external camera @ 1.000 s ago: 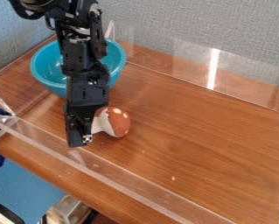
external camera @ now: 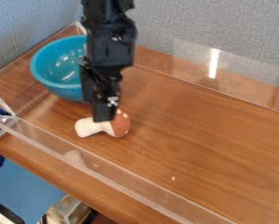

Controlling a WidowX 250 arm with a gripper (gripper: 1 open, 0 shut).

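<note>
A toy mushroom (external camera: pixel 90 128) with a white stem and red cap lies on its side on the wooden table. My black gripper (external camera: pixel 104 112) reaches down from the top of the view, just above and behind the mushroom, partly covering it. The dark fingers overlap, so the gap between them is hard to see. A teal bowl (external camera: pixel 55 68) stands behind and to the left, partly hidden by the arm.
The table (external camera: pixel 200 149) is clear to the right. Transparent low walls edge it at the back and front left. Blue and metal objects sit beyond the left edge.
The gripper has moved up and back to the right from in front of the mushroom's stem, uncovering more of it. The mushroom looks nearly unmoved.
</note>
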